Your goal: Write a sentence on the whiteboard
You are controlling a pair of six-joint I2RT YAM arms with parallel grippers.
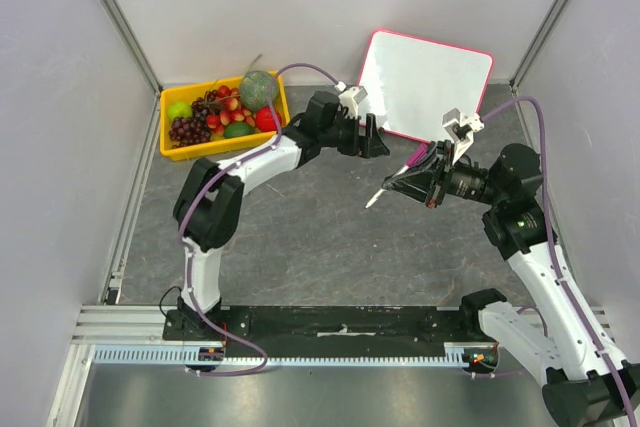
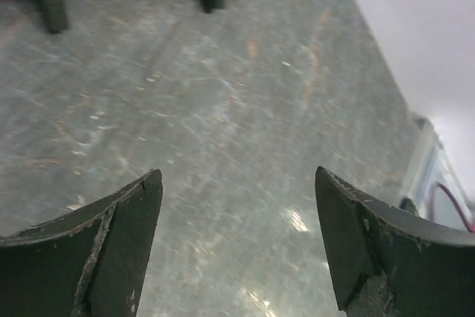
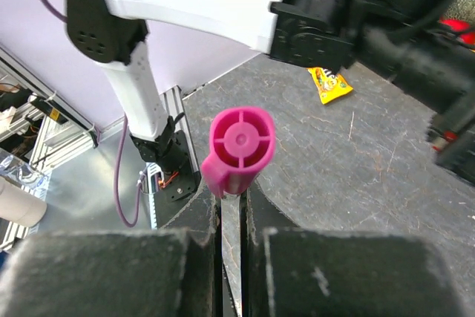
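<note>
A whiteboard [image 1: 425,82] with a red rim leans at the back right; its lower edge and black feet show in the left wrist view. My right gripper [image 1: 396,183] is shut on a marker [image 1: 373,199], whose white end points down and left in the top view. The marker's pink end [image 3: 241,142] faces the right wrist camera. In front of the whiteboard's lower left corner, my left gripper [image 1: 374,139] stands open. Only bare tabletop shows between its fingers. It is apart from the marker.
A yellow bin [image 1: 206,146] of fruit, with a melon on top, stands at the back left. The right wrist view shows a small yellow packet [image 3: 329,85] on the table, near the left arm. The tabletop [image 1: 320,257] in the middle and front is clear.
</note>
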